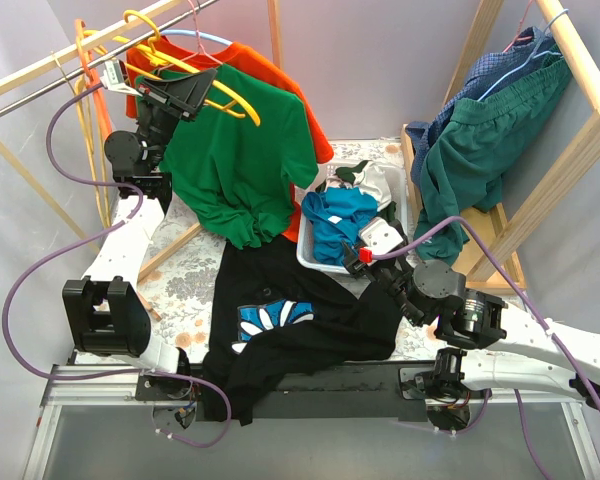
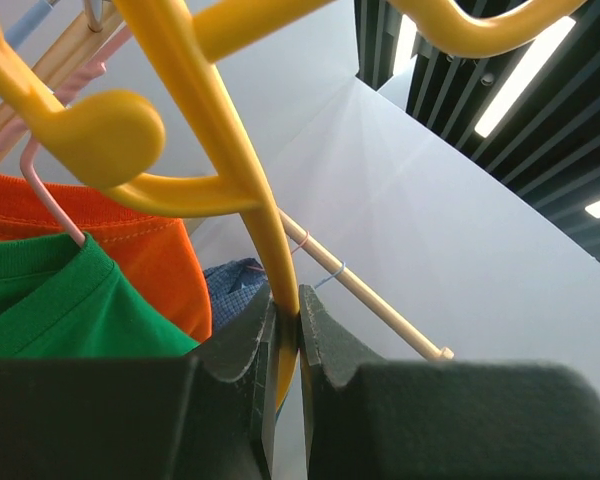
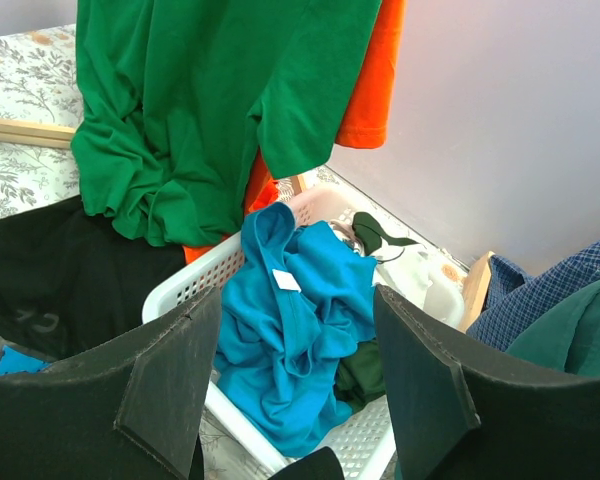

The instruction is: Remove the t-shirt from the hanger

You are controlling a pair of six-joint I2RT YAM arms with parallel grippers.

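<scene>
A yellow hanger (image 1: 242,102) is at the left rack's rail in the top view, no shirt on it. My left gripper is shut on this hanger's bar, which runs down between its fingers. A black t-shirt (image 1: 280,350) with a blue and white print lies spread over the table and hangs over the front edge. My right gripper stands open above the table's right half, nothing between its fingers. Behind the yellow hanger hang a green shirt (image 1: 240,160) and an orange shirt (image 1: 315,135).
A white basket (image 1: 308,255) with a blue garment (image 1: 338,222) and other clothes stands at the table's middle, below my right gripper. Teal shorts (image 1: 485,145) and a checked garment hang from the right rack (image 1: 595,75).
</scene>
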